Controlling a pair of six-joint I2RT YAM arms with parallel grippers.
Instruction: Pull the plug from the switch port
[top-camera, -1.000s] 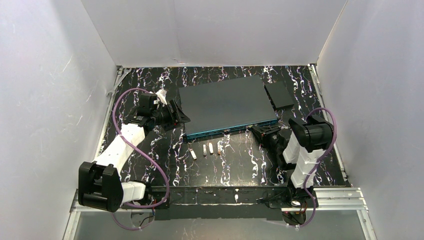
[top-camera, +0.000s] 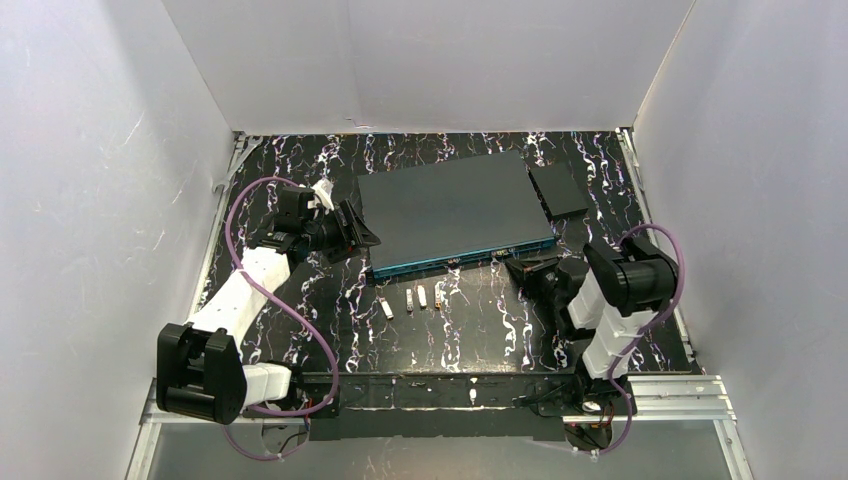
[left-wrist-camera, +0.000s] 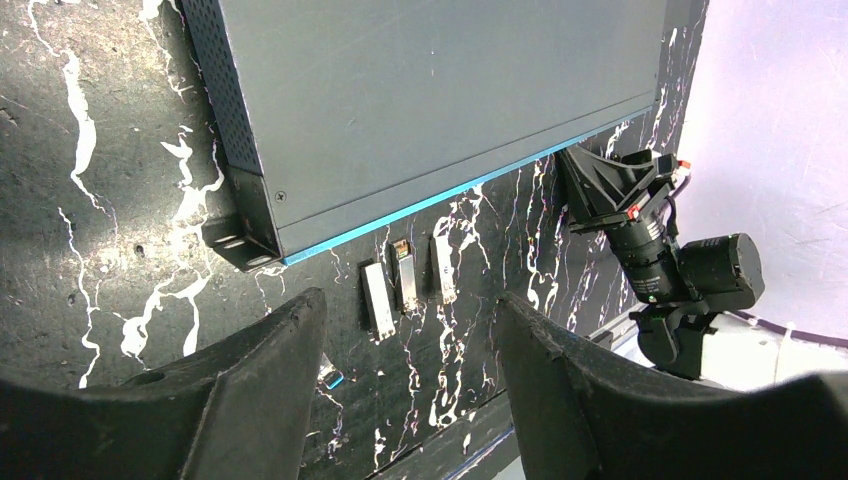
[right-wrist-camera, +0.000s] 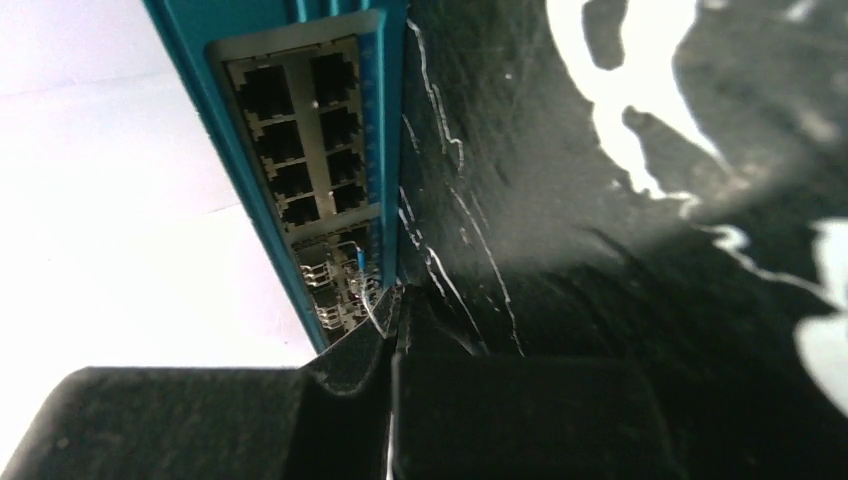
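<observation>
The dark switch (top-camera: 455, 205) lies slantwise on the table, its teal-edged port face (right-wrist-camera: 383, 130) toward the front. In the right wrist view, a thin pale wire with a blue piece (right-wrist-camera: 361, 258) sticks out at the metal cages below the square ports; the plug's body is hard to make out. Close by that wire are the tips of my right gripper, which is shut, with nothing visible between its fingers. My left gripper stands part open and empty off the switch's left side, its fingers apart.
Several small loose modules (top-camera: 422, 296) lie on the marbled table in front of the switch's left half. A black box (top-camera: 559, 191) rests at the switch's right end. The front middle of the table is otherwise free.
My right gripper closed by the thin pale wire at the switch's metal cages but didn't catch the plug. My right arm has shifted slightly to the right. The left arm, switch and loose modules look unmoved.
</observation>
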